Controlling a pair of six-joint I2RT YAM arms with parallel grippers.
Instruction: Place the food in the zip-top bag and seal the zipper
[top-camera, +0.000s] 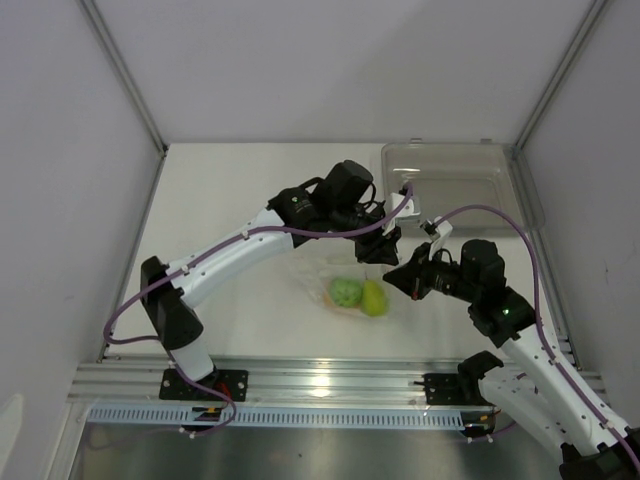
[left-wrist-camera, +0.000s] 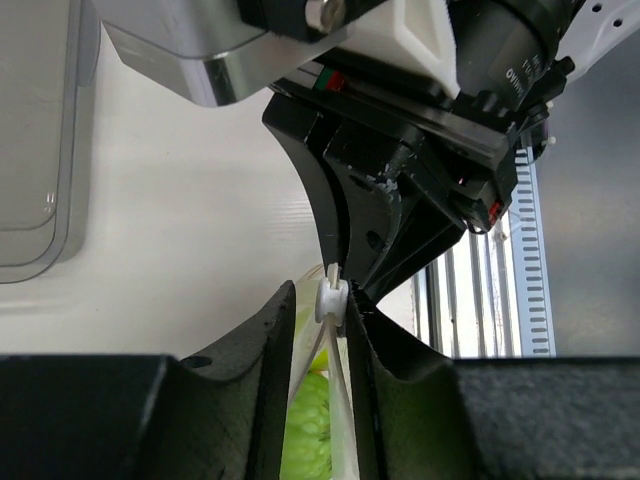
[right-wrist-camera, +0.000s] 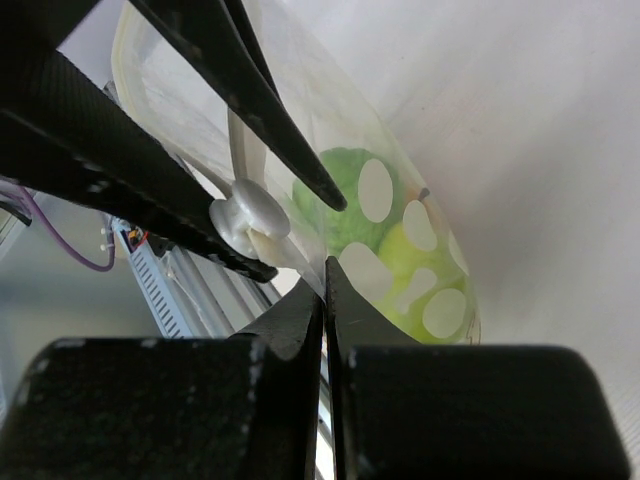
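The clear zip bag (right-wrist-camera: 375, 130) holds green and yellow-green food (top-camera: 346, 292) and lies below both grippers. Its white zipper slider (left-wrist-camera: 332, 300) sits at the bag's edge, close to the corner. Around that slider, my left gripper stands part open; in the right wrist view the slider is near one finger, with a gap to the other. My right gripper is shut on the bag's edge just past the slider. From the top view, the arms hide the slider and the upper part of the bag.
A clear grey plastic bin (top-camera: 450, 190) stands at the back right, behind the grippers. The white table (top-camera: 220, 190) is bare on the left side. A metal rail (top-camera: 320, 375) runs along the front edge.
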